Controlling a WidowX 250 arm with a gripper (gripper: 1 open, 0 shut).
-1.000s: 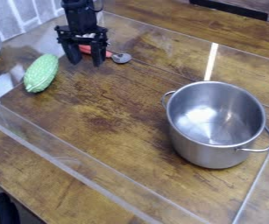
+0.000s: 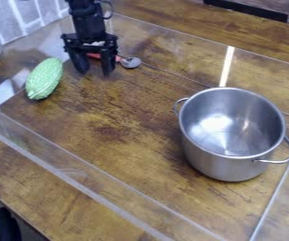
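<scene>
My black gripper (image 2: 91, 49) is at the top left, low over a utensil with a red handle and a silver round end (image 2: 129, 62) lying on the wooden table. Its fingers partly cover the utensil, and I cannot tell whether they are closed on it. A pale green corn-like vegetable (image 2: 43, 78) lies to the lower left of the gripper. A large steel pot (image 2: 231, 151) with two side handles stands at the right.
The middle and lower left of the table (image 2: 109, 141) are bare wood. Clear panels or strips run along the left and front, and a black bar-like object lies at the back right.
The gripper has shifted very slightly down over the utensil. The vegetable and pot have not moved.
</scene>
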